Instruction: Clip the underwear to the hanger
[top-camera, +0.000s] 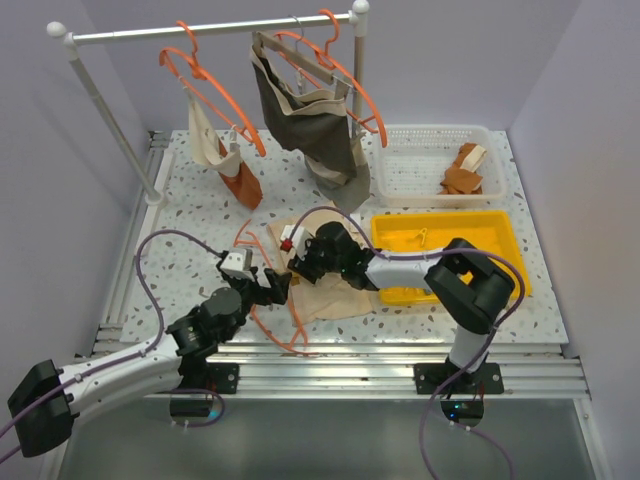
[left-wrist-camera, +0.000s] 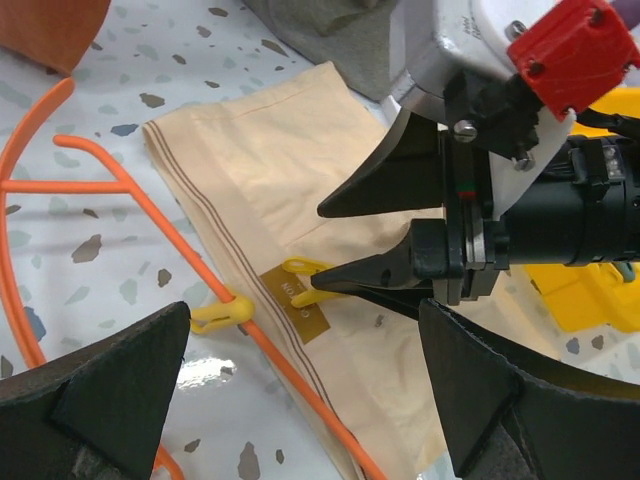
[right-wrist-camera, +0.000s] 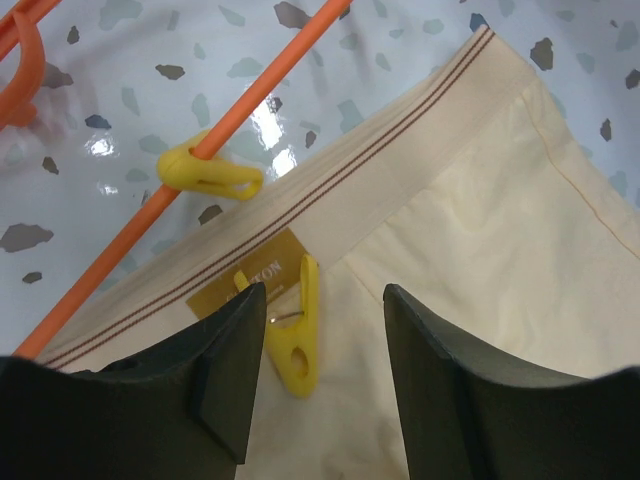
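Beige underwear (left-wrist-camera: 260, 150) lies flat on the table, with a brown label on its waistband. An orange hanger (left-wrist-camera: 170, 230) lies left of it, carrying a yellow clip (left-wrist-camera: 225, 312). A second yellow clip (right-wrist-camera: 300, 360) rests on the underwear over the label. My right gripper is open just above that clip, its fingertips either side of it. My left gripper is open above the hanger, with nothing between its fingers.
A rail with orange hangers and hanging garments (top-camera: 310, 120) spans the back. A white bin (top-camera: 420, 170) holds brown cloth at back right, and a yellow bin (top-camera: 510, 270) sits at right.
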